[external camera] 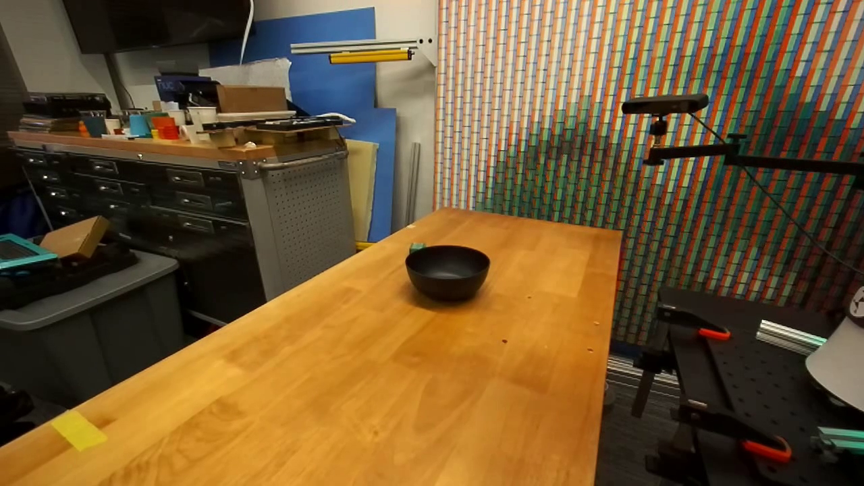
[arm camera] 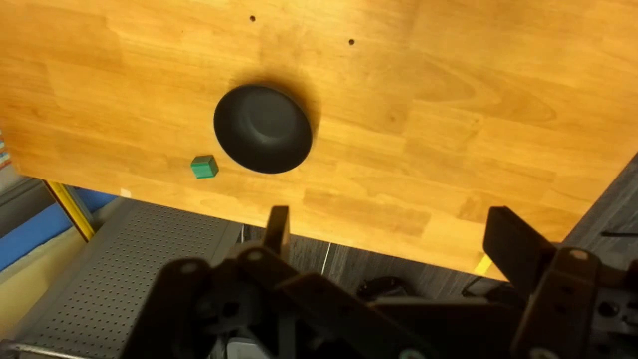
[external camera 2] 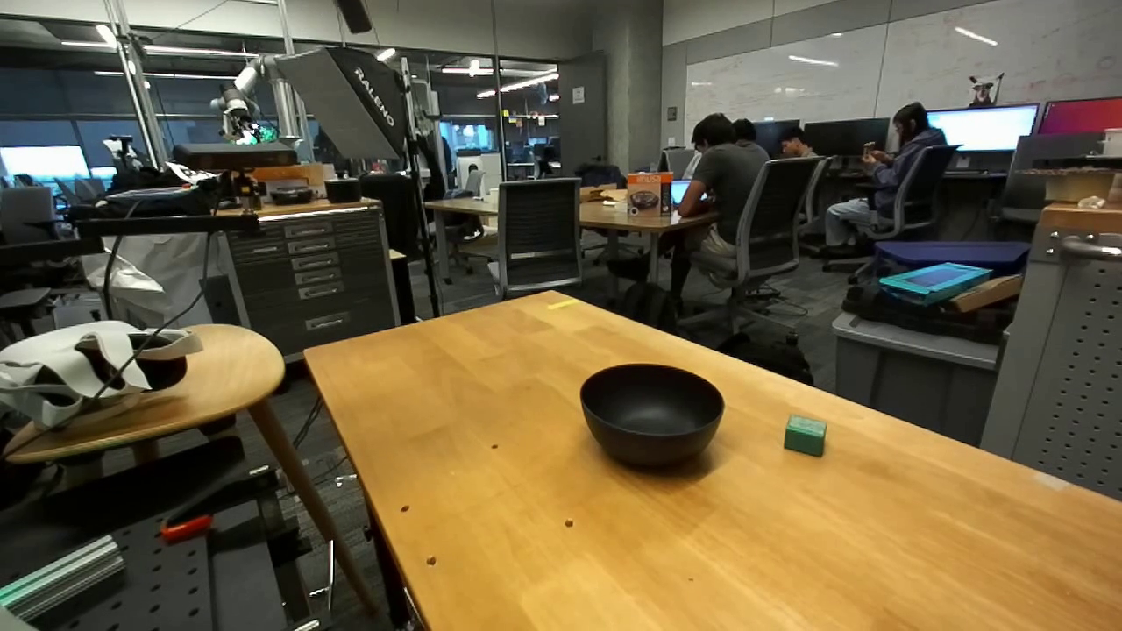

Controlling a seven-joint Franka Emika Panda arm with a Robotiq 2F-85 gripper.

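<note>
A black bowl (external camera: 447,274) stands upright on the wooden table; in exterior view 2 the inside of the bowl (external camera 2: 654,405) that shows is empty. Close beside it lies a small green block (external camera 2: 805,436), apart from the rim. Exterior view 1 shows only a bit of the block (external camera: 417,247) behind the bowl. From above, the wrist view has the bowl (arm camera: 263,128) left of centre and the block (arm camera: 204,167) at its lower left. My gripper is open high over the table, its fingers wide apart with nothing between them. Neither exterior view shows it.
The wooden table (external camera: 340,389) is otherwise clear apart from yellow tape (external camera: 78,429) near one corner. A grey pegboard cabinet (arm camera: 137,263) stands past the table edge near the block. A black side bench with clamps (external camera: 753,356) stands beyond the other long edge.
</note>
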